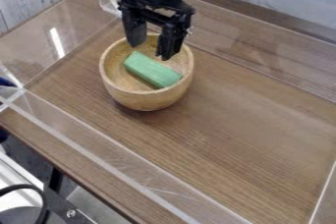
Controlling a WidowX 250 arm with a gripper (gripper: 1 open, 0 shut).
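A round wooden bowl [148,93] sits left of centre on the wooden table, holding a light green block [152,70] that lies at a slant inside it. My black gripper [149,39] hangs over the back part of the bowl, above and behind the block. Its fingers are open.
Bare table [250,140] fills the right and front. A clear plastic edge runs along the left side. Black cables lie at the lower left corner.
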